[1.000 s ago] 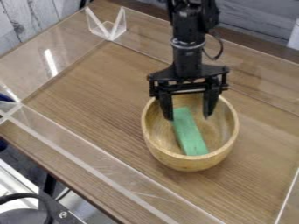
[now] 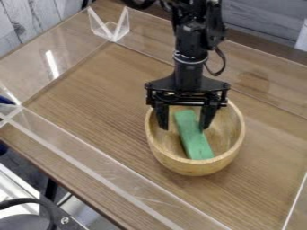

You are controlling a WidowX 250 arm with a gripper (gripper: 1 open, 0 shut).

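A round wooden bowl (image 2: 168, 154) sits on the wooden table, with a green elongated object (image 2: 195, 142) lying inside it, tilted lengthwise toward the front. My black gripper (image 2: 182, 112) reaches down from the top over the bowl's back part, its fingers spread open on either side, near the upper end of the green object. Nothing shows held between them.
The table (image 2: 84, 108) is mostly clear to the left and right of the bowl. Edges of a clear plastic panel run across its left side. A clear plastic holder is at the top left, and a black cable or part lies at the lower left corner.
My gripper has come down a little over the bowl, staying above its inside. The bowl and green object look nearly unchanged, shifted very slightly.
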